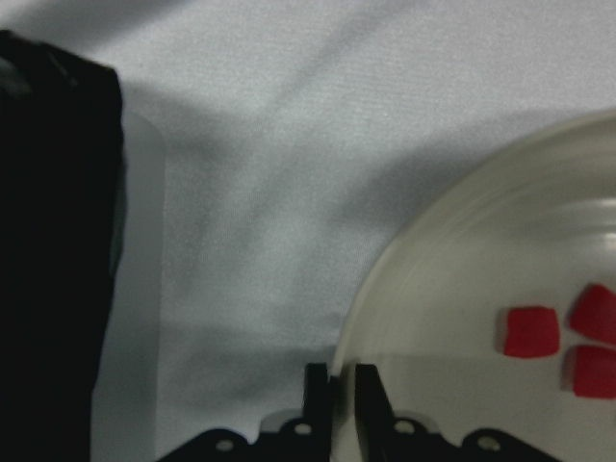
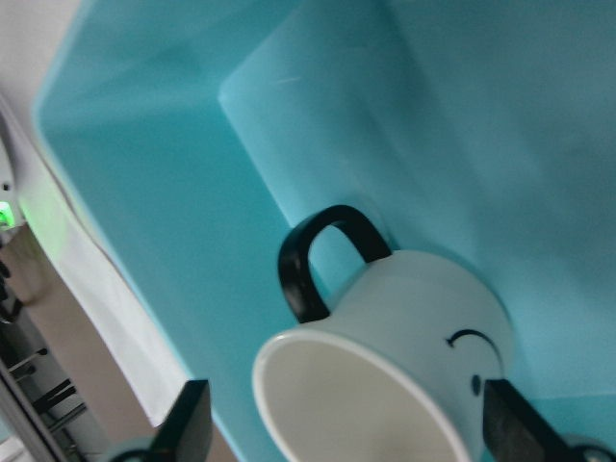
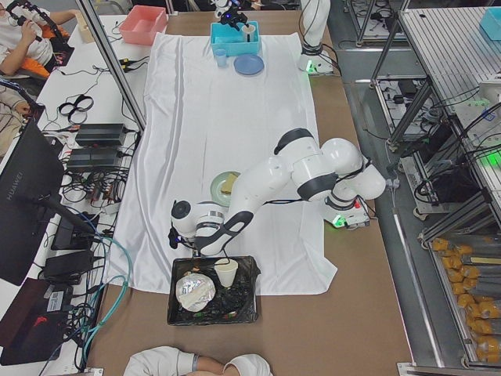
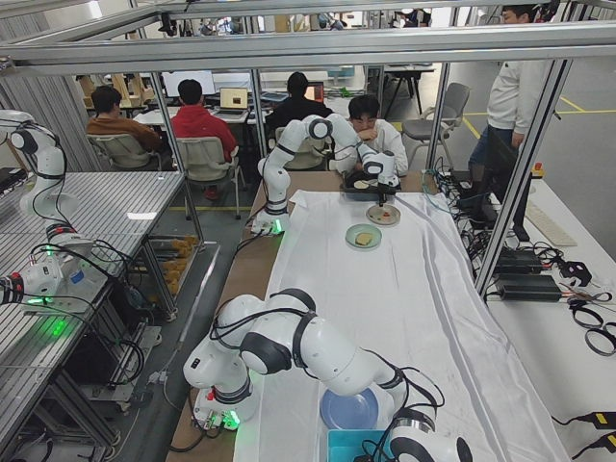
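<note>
My left gripper is at the rim of a cream plate (image 1: 452, 279) holding red cubes (image 1: 530, 332); its two fingers straddle the rim, close together, and whether they grip it cannot be told. In the right camera view that plate (image 4: 382, 218) sits behind a green plate (image 4: 363, 241) with a yellow piece. My right gripper stands open around a white mug (image 2: 423, 298) with a black handle, standing upright in a blue bin (image 2: 164, 164).
A black tray (image 3: 176, 305) with a foil-covered dish (image 3: 195, 291) and white cup (image 3: 226, 272) lies beside the left arm. A blue plate (image 3: 249, 64) is by the bin; the cloth's middle is clear.
</note>
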